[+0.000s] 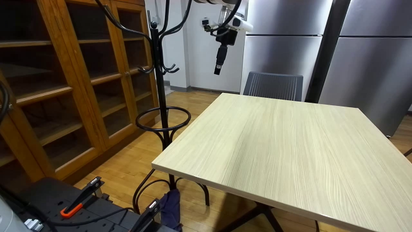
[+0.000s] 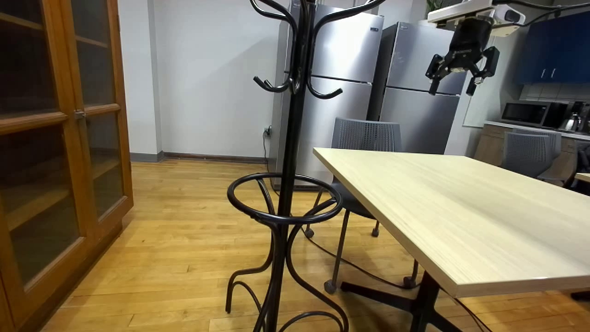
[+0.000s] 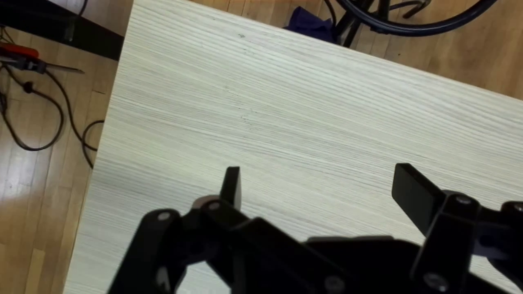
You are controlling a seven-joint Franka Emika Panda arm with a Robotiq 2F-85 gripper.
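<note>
My gripper [image 2: 453, 91] stands open with its fingers spread wide and nothing between them. It hangs well above the light wood-grain table [image 2: 470, 193], pointing down. In the wrist view the two black fingers [image 3: 416, 198] stand far apart over the bare tabletop [image 3: 274, 142]. From the first exterior view, the gripper [image 1: 217, 71] is seen edge-on, high up near the stand. No object lies on the table.
A black coat stand [image 1: 160, 77] with curved hooks rises by the table's left edge. Behind the table is a dark chair [image 1: 274, 85], with steel refrigerators [image 1: 284, 50] beyond. A wooden glass cabinet [image 1: 92, 81] lines the left. The whole tabletop is clear.
</note>
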